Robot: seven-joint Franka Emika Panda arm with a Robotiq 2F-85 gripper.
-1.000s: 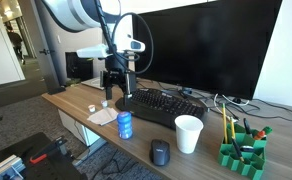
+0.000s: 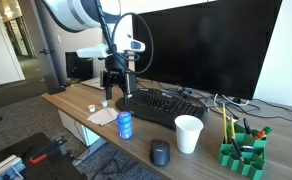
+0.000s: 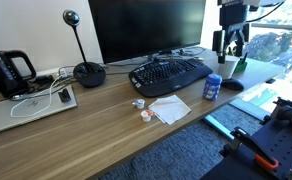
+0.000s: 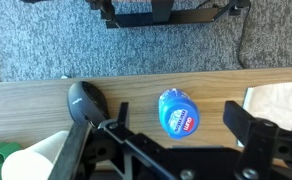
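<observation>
A blue can [image 2: 124, 125] stands upright near the front edge of the desk; from above, the wrist view shows the blue can [image 4: 178, 114] with its round top facing up. My gripper [image 2: 128, 88] hangs above the desk, higher than the can and clear of it. Its two fingers are spread apart in the wrist view, the left one [image 4: 86, 142] towards the mouse side and the right one [image 4: 248, 140] towards the paper. Nothing sits between them, and the can lies in line with the gap.
A black mouse [image 2: 160, 152], a white cup [image 2: 188, 133] and a green pen holder [image 2: 242, 160] stand on one side of the can. White paper [image 3: 169, 109] and small white pieces [image 3: 146, 115] lie on the other. Behind are a keyboard [image 3: 166, 73] and a monitor [image 2: 211, 50].
</observation>
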